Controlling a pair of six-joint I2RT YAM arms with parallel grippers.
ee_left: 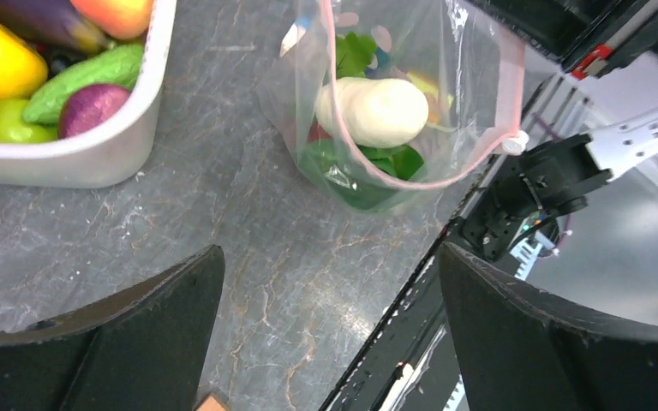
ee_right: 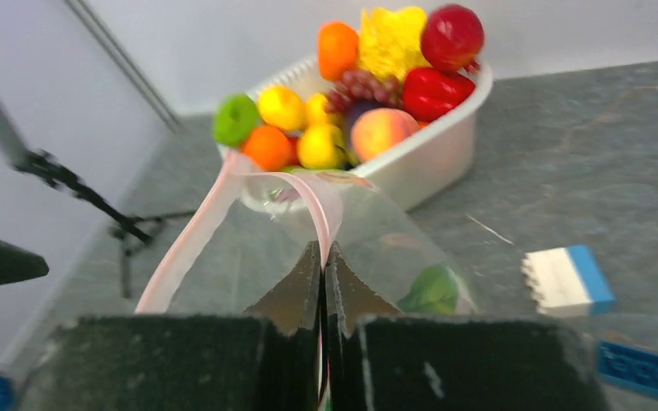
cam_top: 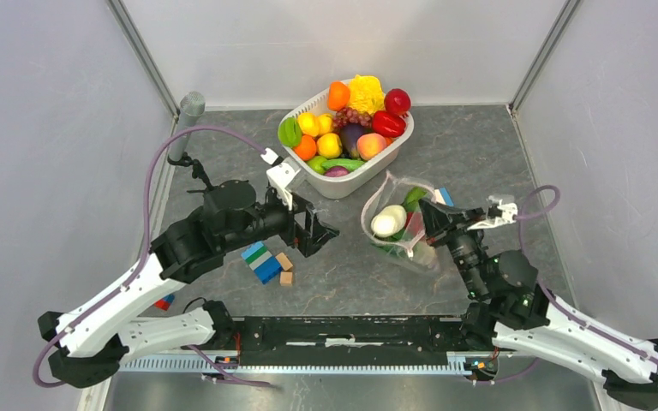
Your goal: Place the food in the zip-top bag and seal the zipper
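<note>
A clear zip top bag [cam_top: 420,260] with a pinkish rim [ee_left: 343,111] stands with its mouth open toward the left. Inside it lie a white rounded food piece [cam_top: 388,221], green leafy pieces [ee_left: 403,161] and a bit of something red. My right gripper is shut on the bag's rim, which shows pinched between its fingertips. Left of the bag, apart from it, my left gripper [cam_top: 317,233] is open; only bare table shows between its fingers in the left wrist view.
Behind the bag stands a white basket [cam_top: 336,184] full of fruit and vegetables. Coloured blocks [cam_top: 262,264] lie on the table at left, with white and blue ones [ee_right: 570,280] at right. A microphone [cam_top: 190,111] on a stand is at the back left.
</note>
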